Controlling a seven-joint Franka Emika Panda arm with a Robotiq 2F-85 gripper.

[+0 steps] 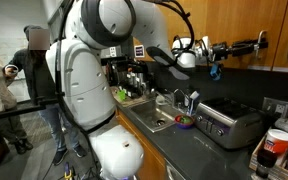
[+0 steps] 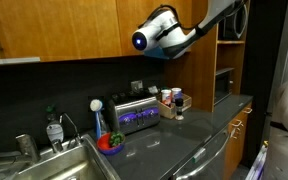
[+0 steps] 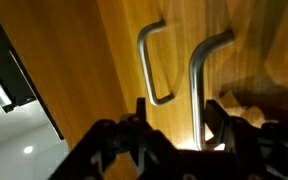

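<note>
Two silver bar handles are mounted on wooden cabinet doors in the wrist view. The nearer handle runs down between the fingers of my gripper, closer to the right finger. A clear gap separates the fingertips, and the fingers stand open around that bar. To the left, outside the fingers, is the other handle. In exterior view 1 my gripper reaches up to the upper cabinet close to its doors. Whether a finger touches the bar cannot be seen.
Below lie a toaster, a dark counter, a sink and a colored bowl. A box with cups stands at the right. A person stands at the far left.
</note>
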